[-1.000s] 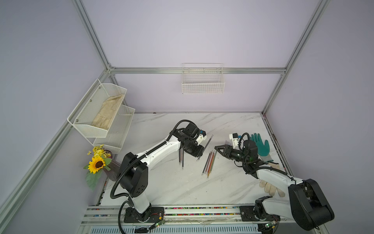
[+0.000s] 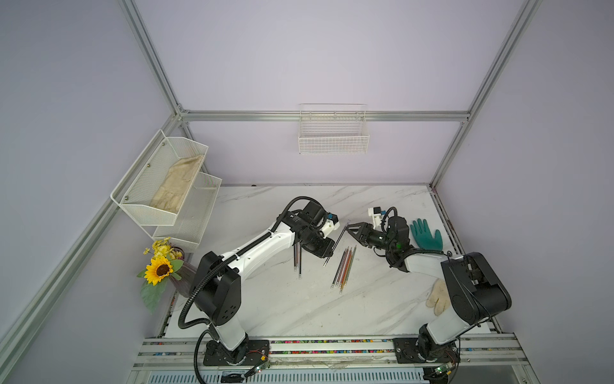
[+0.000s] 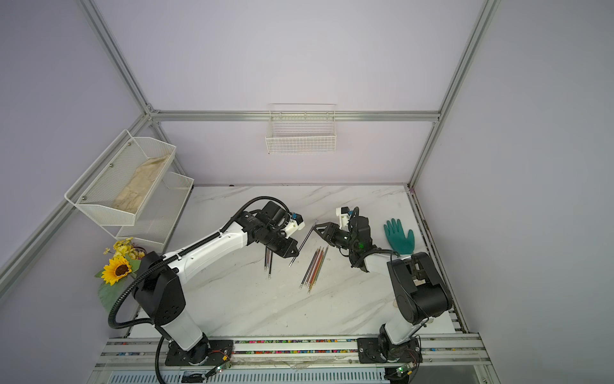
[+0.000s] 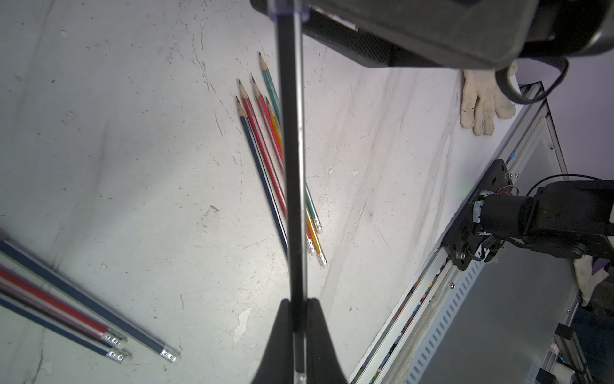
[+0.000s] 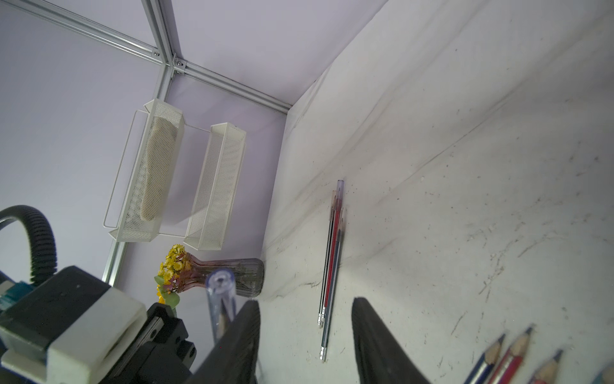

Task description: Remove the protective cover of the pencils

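My left gripper is shut on a dark pencil point(image 4: 293, 160), held raised and slanting above the table. A clear purplish cover point(image 5: 222, 291) caps the pencil's upper end. Beside that end is my right gripper, open, with nothing between its fingers. In the right wrist view the cover shows left of the left finger point(image 5: 246, 329), outside the gap. Several uncovered pencils point(image 2: 345, 268) lie in a group at the table's middle. A second group point(image 5: 332, 256) lies to the left; at least one there wears a clear cover point(image 5: 340, 186).
A green glove point(image 2: 426, 235) and a beige glove point(image 2: 438, 297) lie at the right. On the left stand a flower vase point(image 2: 184, 279) and white mesh shelves point(image 2: 203, 204). The table's back and front stretches are clear.
My right gripper has moved left and toward the back, up to the capped end of the held pencil. The left arm has stayed almost still, keeping the pencil in its gripper.
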